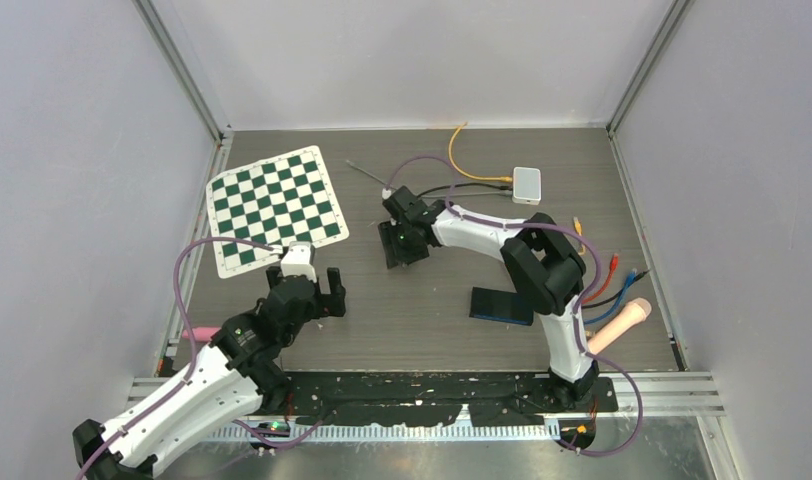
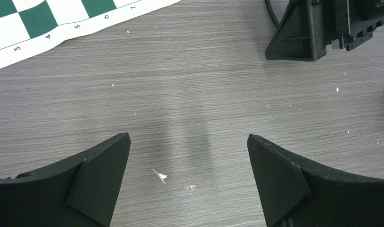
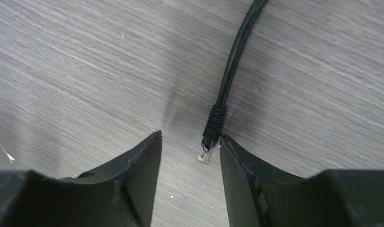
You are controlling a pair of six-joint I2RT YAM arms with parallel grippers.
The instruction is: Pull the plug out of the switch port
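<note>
The white switch box [image 1: 527, 185] sits at the back right, with a black cable [image 1: 467, 185], a grey cable and a yellow cable at its left side. In the right wrist view the black cable's free plug [image 3: 213, 126], with a clear tip, lies over the table between the parted fingers of my right gripper. It is close to the right finger [image 3: 242, 182], and whether they touch I cannot tell. A gap shows on the plug's left side. My left gripper [image 1: 304, 277] stands open and empty at the front left.
A green checkered board [image 1: 275, 208] covers the back left. In front of the right arm lies a dark flat box [image 1: 501, 306]. Loose coloured cables [image 1: 610, 285] and a flesh-coloured object [image 1: 622, 325] lie at the right edge. The front middle is clear.
</note>
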